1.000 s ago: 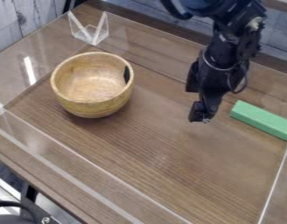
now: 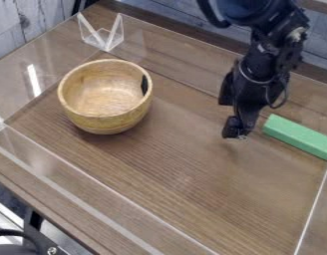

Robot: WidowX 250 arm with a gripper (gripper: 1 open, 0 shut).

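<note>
My gripper (image 2: 237,108) hangs from the arm at the upper right, its dark fingers open and low over the table (image 2: 166,184). To its right lies a green block (image 2: 297,137), apart from the fingers. A wooden bowl (image 2: 105,100) stands on the left, and I see nothing in it.
A clear plastic piece (image 2: 103,32) sits at the back left. The middle and front of the table are free. Dark cables show at the lower left edge, and a wall runs along the back right.
The gripper has shifted very slightly to the right over the last second. The bowl and the green block have not moved.
</note>
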